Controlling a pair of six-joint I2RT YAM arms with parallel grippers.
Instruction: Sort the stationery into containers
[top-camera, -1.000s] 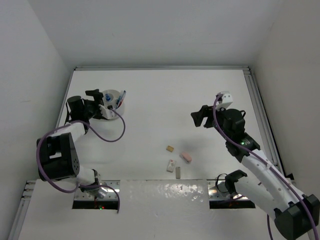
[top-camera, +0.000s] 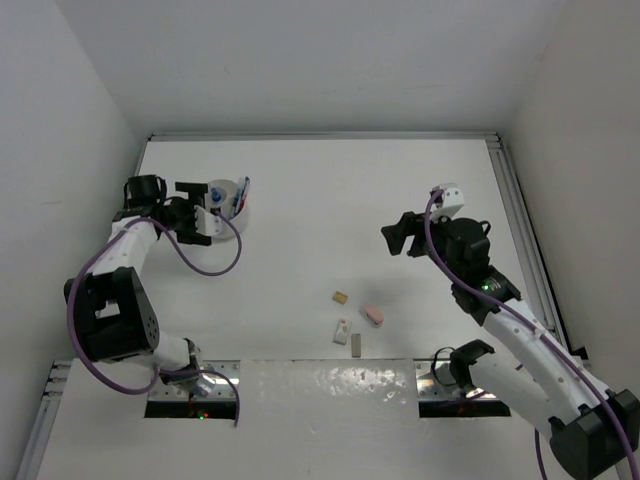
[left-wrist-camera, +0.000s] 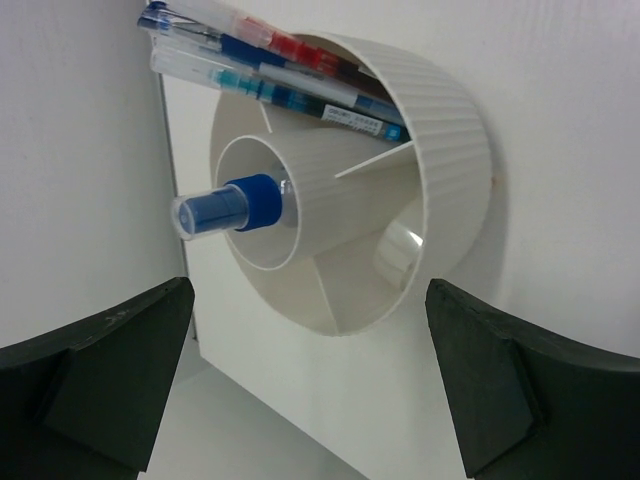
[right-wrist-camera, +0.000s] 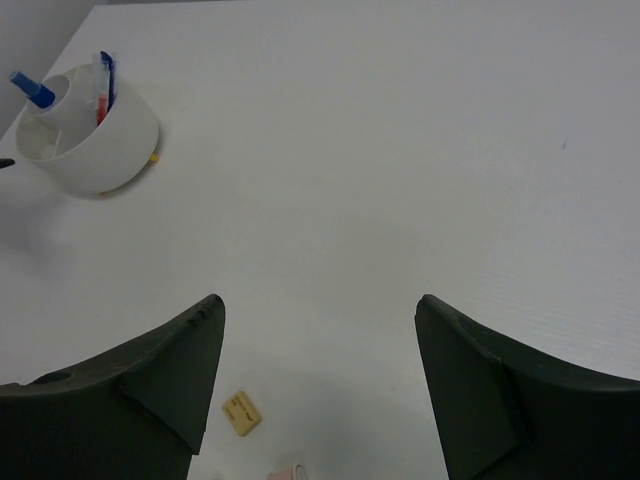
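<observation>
A white divided round container stands at the back left of the table. It holds several pens and a blue-capped cylinder in its inner tube. My left gripper stands open right at the container, nothing between its fingers. My right gripper is open over the right half of the table, empty. Below it lie a small yellow block, a pink item, a pale rectangular item and a grey bar.
The middle and back of the white table are otherwise clear. Walls rise along the sides and back, close to the left arm.
The left arm has shifted slightly, its wrist a little toward the left and back, still at the container. The right arm shows almost no movement.
</observation>
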